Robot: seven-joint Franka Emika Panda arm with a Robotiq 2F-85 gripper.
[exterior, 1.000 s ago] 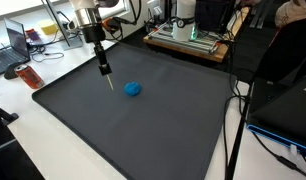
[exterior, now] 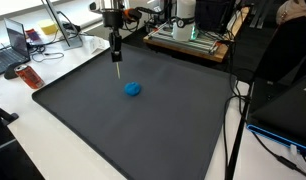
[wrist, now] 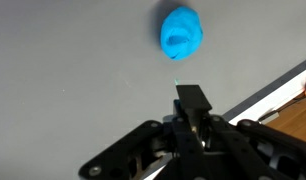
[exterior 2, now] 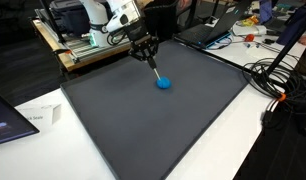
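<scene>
A small bright blue object [exterior: 132, 89], rounded and with what looks like a hollow or fold in its middle, rests on the dark grey table mat. My gripper [exterior 2: 150, 60] is shut on a thin pale stick [exterior 2: 156, 73] that points down toward it. In exterior view 1 the gripper [exterior: 115, 50] is behind and left of the blue object, with the stick [exterior: 118, 71] apart from it. From the wrist, the blue object [wrist: 181, 34] lies beyond the closed fingertips [wrist: 191, 98]; only a tiny greenish tip of the stick [wrist: 176, 81] shows.
Most of the mat [exterior: 143, 125] is bare. An orange-red can [exterior: 29, 77] and a laptop [exterior: 15, 40] stand off its left side. Black cables [exterior 2: 283, 92] lie beyond its right edge in exterior view 2.
In exterior view 1 the gripper and its stick have moved right, nearer the blue object. The blue object has stayed put.
</scene>
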